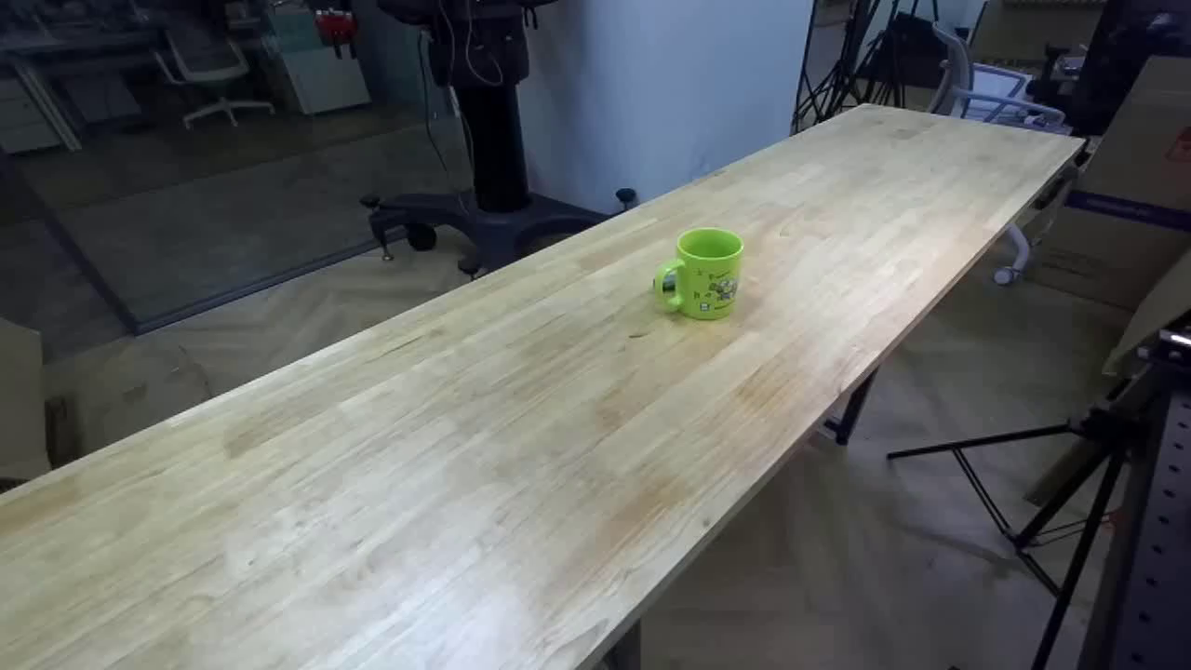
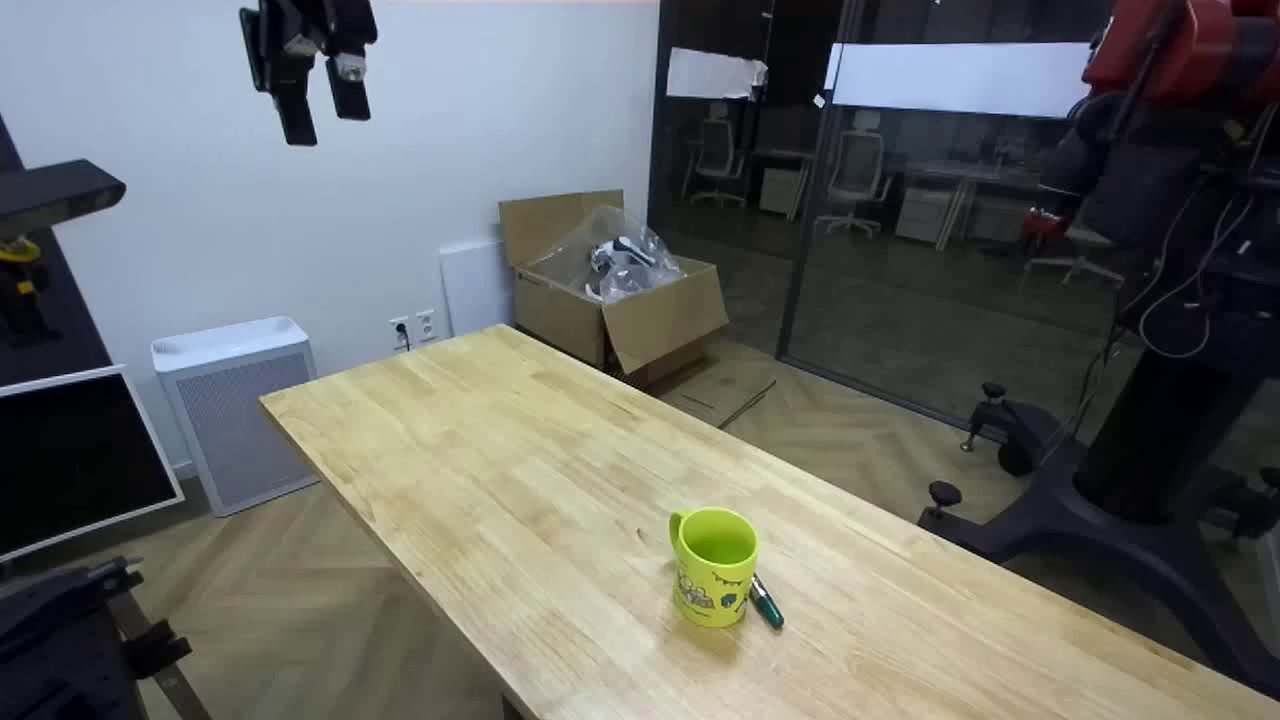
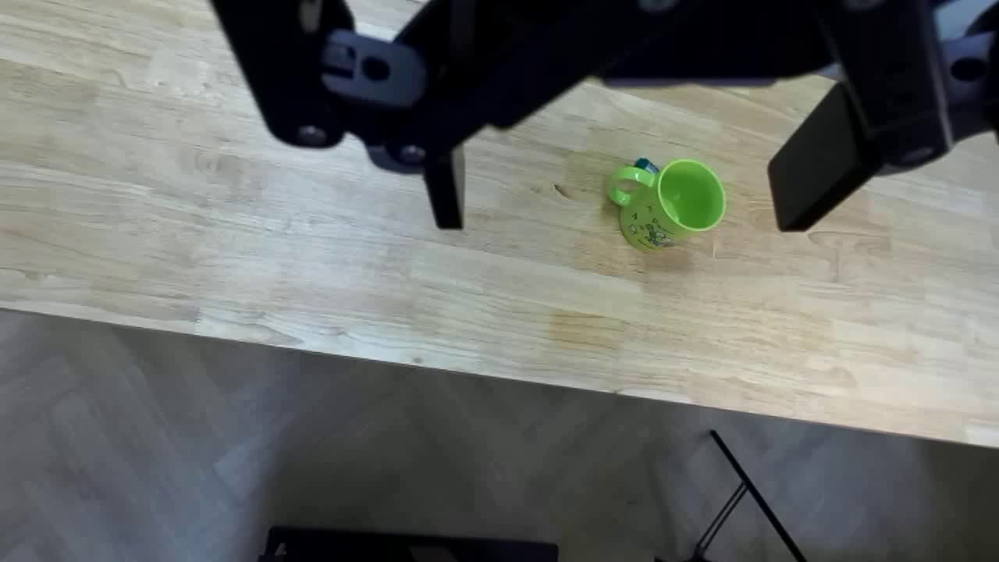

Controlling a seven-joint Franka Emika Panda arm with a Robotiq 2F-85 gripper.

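Note:
A lime-green mug [image 1: 708, 275] with printed drawings stands upright on the wooden table. Close beside it on the tabletop lies a dark green marker [image 2: 768, 604], mostly hidden behind the mug in exterior view 1. From above, in the wrist view, the mug [image 3: 691, 195] shows its empty inside, and only a bit of the marker [image 3: 646, 165] peeks out near the handle. High over the table, my gripper [image 2: 324, 126] appears at the top of exterior view 2. Its two fingers are wide apart with nothing between them; in the wrist view the gripper is open, well above the mug.
Apart from the mug and marker, the long table [image 1: 480, 447] is bare. Its near edge drops to the floor, where a tripod [image 1: 1072, 491] stands. A cardboard box [image 2: 564, 314] sits beyond the table's end, and a black wheeled stand [image 1: 497, 167] is along the far side.

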